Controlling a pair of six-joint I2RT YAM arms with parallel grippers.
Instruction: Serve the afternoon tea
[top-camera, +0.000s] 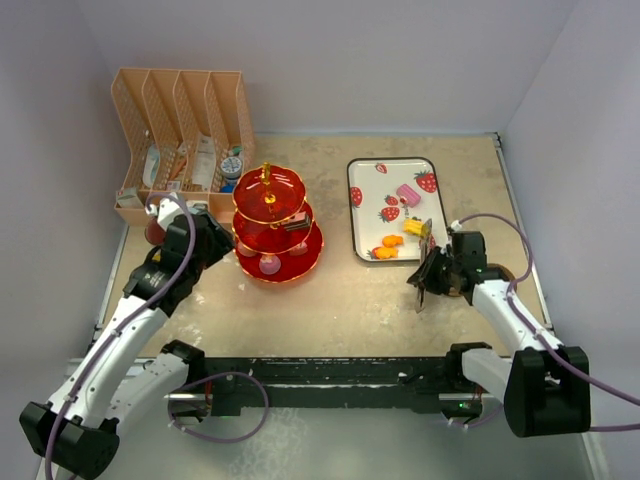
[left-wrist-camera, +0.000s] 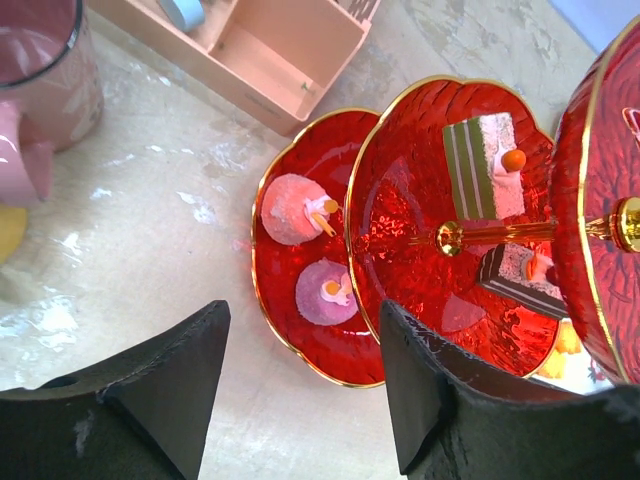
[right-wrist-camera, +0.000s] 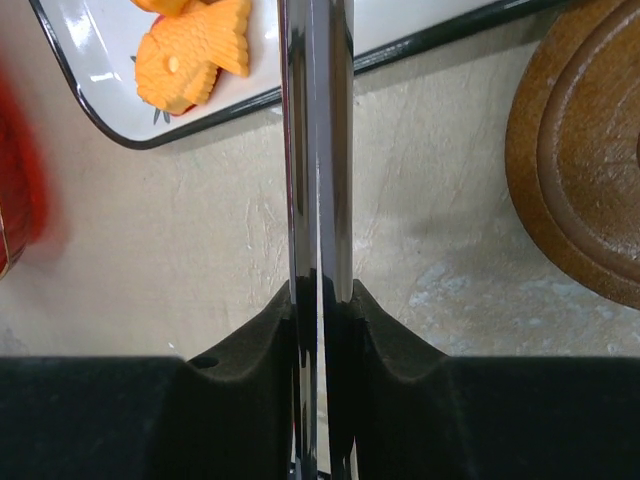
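Observation:
A red three-tier stand (top-camera: 300, 262) holds pink cakes (left-wrist-camera: 292, 208) on its bottom tier and sliced cakes (left-wrist-camera: 482, 165) on the middle one. My left gripper is open just left of it, nothing between its fingers. My right gripper (top-camera: 432, 268) is at the tray's lower right, shut on silver tongs (right-wrist-camera: 318, 150). The white strawberry tray (top-camera: 365, 220) holds orange fish-shaped pieces (right-wrist-camera: 193, 55), a yellow piece (top-camera: 412, 226) and a pink piece (top-camera: 408, 194).
A pink divided organiser (top-camera: 180, 95) stands back left, with a pink mug (left-wrist-camera: 60, 100) in front. Brown round coasters (right-wrist-camera: 570, 150) lie right of the tray, partly under the right arm. The front middle of the table is clear.

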